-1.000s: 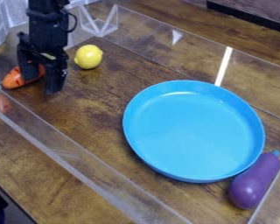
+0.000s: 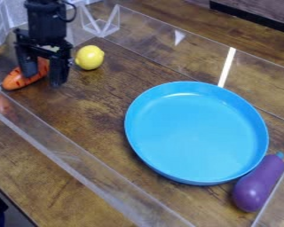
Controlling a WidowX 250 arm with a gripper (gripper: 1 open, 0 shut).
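Observation:
My dark gripper (image 2: 43, 66) is at the upper left, low over the table, its fingers open around or beside an orange carrot-like object (image 2: 19, 79) that it partly hides. A yellow lemon-like object (image 2: 90, 57) sits just to the right of the gripper.
A large blue plate (image 2: 195, 133) takes up the right middle of the wooden table. A purple eggplant (image 2: 258, 184) lies at the lower right. Clear walls run along the edges. The middle and lower left of the table are bare.
The gripper has shifted slightly; its fingers appear a little higher than before. The other objects look unmoved.

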